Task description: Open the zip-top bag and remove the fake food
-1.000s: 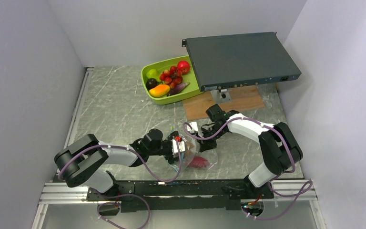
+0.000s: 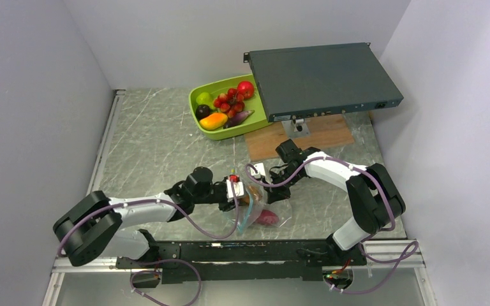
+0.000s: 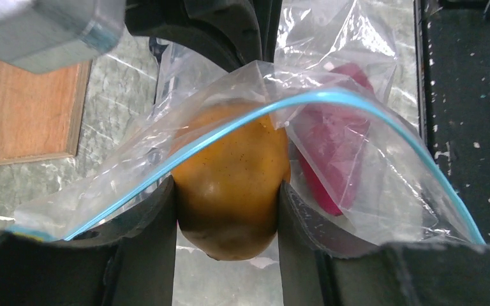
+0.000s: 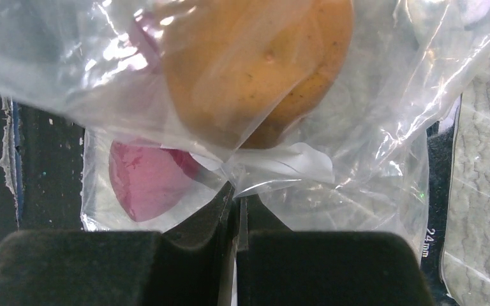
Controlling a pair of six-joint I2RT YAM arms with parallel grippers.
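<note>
The clear zip bag [image 3: 357, 83], with a blue zip strip, lies at the front middle. In the left wrist view my left gripper grips an orange-brown potato-like food [image 3: 230, 197] at the bag's mouth, fingers on either side. A dark pink food [image 4: 147, 178] lies inside the bag. In the right wrist view my right gripper is shut on the bag's plastic below the potato. In the top view both grippers meet over the bag, partly hiding it.
A green bin [image 2: 199, 131] of fake fruit stands at the back, beside a wooden board [image 2: 332, 137] under a dark metal box [image 2: 322, 76]. The grey table [image 2: 140, 127] is clear at the left.
My left arm has shifted slightly and its elbow has swung toward the front left; more of the orange-brown food shows from above. The right arm has stayed still.
</note>
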